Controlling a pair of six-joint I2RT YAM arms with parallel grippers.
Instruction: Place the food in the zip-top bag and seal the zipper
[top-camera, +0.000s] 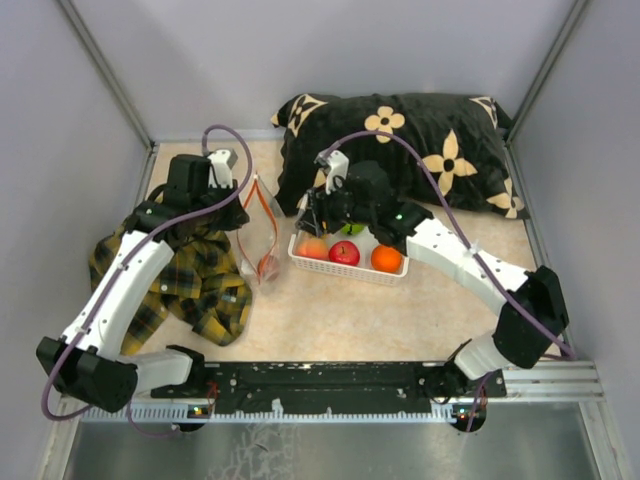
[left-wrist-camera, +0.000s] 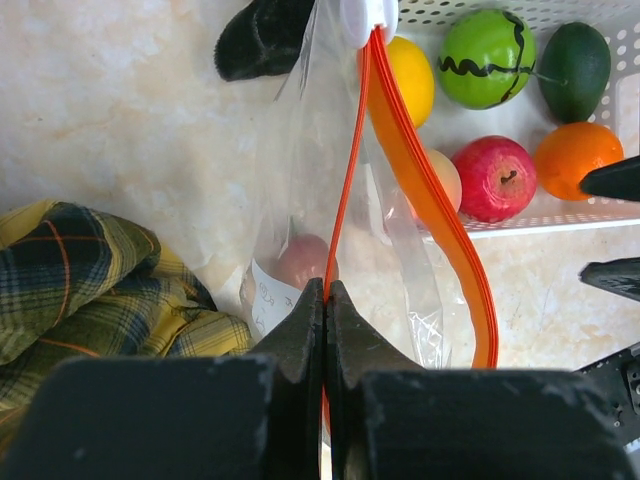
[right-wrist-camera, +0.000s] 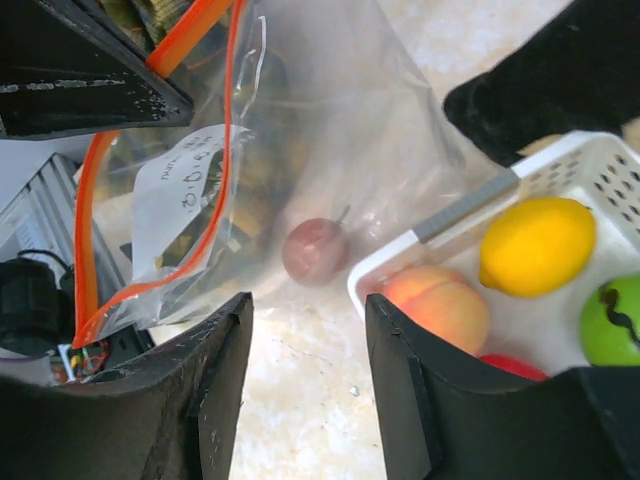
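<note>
The clear zip top bag (top-camera: 262, 235) with an orange-red rim stands upright in the middle, a pinkish round fruit (right-wrist-camera: 315, 250) lying inside it. My left gripper is shut on the bag's rim, whose thin red edge runs between its fingers. To the right of the bag my right gripper is open, its fingertips apart with nothing between them. A white basket (top-camera: 340, 272) beside the bag holds a peach (right-wrist-camera: 440, 305), a red apple (left-wrist-camera: 495, 178), an orange (left-wrist-camera: 575, 160), a yellow fruit (left-wrist-camera: 412, 80), a green striped fruit (left-wrist-camera: 487, 58) and an avocado (left-wrist-camera: 575, 72).
A plaid cloth (top-camera: 205, 290) is bunched left of the bag. Behind the basket lies a dark flowered cushion (top-camera: 400, 140). The table in front of the basket and bag is clear.
</note>
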